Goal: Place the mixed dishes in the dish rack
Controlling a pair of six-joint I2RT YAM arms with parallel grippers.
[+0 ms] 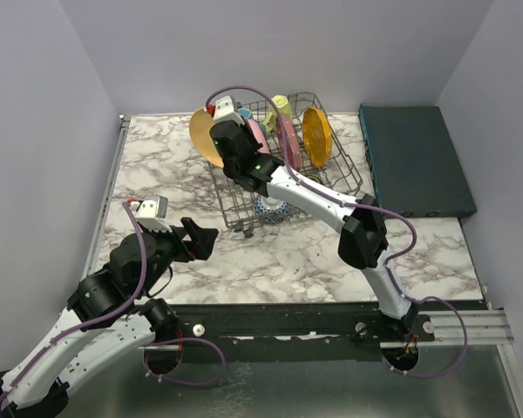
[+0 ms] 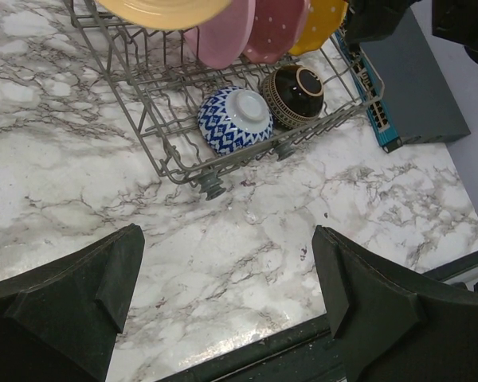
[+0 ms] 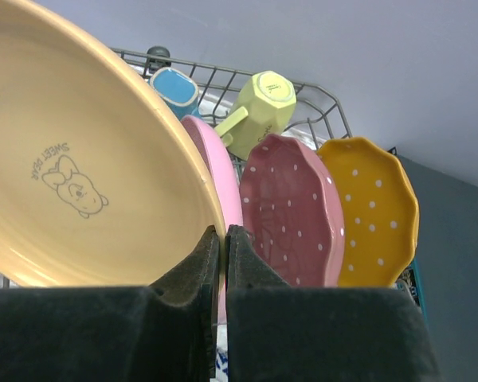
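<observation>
My right gripper is shut on the rim of a cream plate with a bear print, held over the left end of the wire dish rack. Pink plates, a yellow dotted plate, a blue cup and a pale yellow mug are in the rack. A blue-patterned bowl and a dark bowl lie upside down at its front. My left gripper stands open and empty over the table, left front of the rack.
A dark flat box lies right of the rack. The marble table is clear at left and front. Walls bound the back and sides.
</observation>
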